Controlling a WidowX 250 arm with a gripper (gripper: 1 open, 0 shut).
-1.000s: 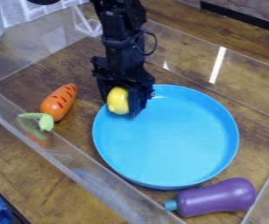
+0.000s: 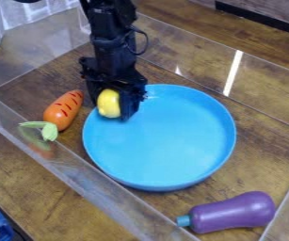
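Observation:
My gripper [image 2: 114, 89] is at the upper left rim of a blue plate [image 2: 159, 146], shut on a small yellow object [image 2: 109, 105] that is partly hidden by the dark fingers. An orange toy carrot [image 2: 62, 110] with a pale green top lies just left of the plate, close to the gripper. A purple toy eggplant [image 2: 232, 213] lies at the lower right, apart from the plate.
The wooden table [image 2: 253, 113] has clear room right of the plate and above it. Clear tray walls run along the left and lower left, and at the right.
My gripper, the yellow object and the blue plate have all moved left, toward the carrot. The carrot and eggplant look unmoved.

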